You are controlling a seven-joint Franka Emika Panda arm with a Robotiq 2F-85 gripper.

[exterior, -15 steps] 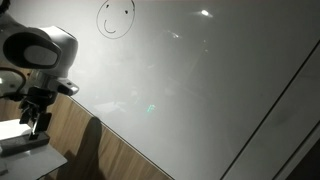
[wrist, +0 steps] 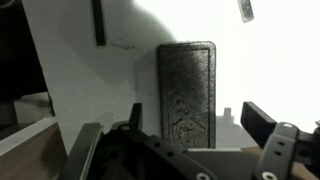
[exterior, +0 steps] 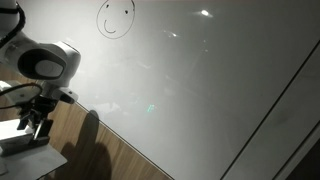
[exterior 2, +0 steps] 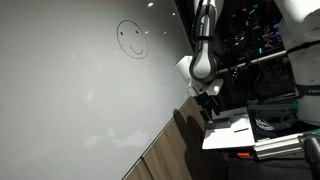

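A dark oblong block with a textured face, resembling a whiteboard eraser (wrist: 187,85), lies on a white surface in the wrist view. My gripper is open, one finger on each side of the block's lower part, with bare surface visible between the block and the fingers. Exterior view 1 shows the gripper (exterior: 38,127) low over the white table at the lower left. From the other side, the gripper (exterior 2: 212,108) appears just above the dark block (exterior 2: 218,124). Contact with the block cannot be made out.
A large whiteboard (exterior: 190,85) with a drawn smiley face (exterior: 115,17) fills the wall beside the arm. Wood panelling (exterior: 110,150) runs below it. On the white surface lie a thin black strip (wrist: 98,22) and a small metallic piece (wrist: 246,10).
The arm and gripper have come down a little toward the white table. The whiteboard and its drawing look the same.
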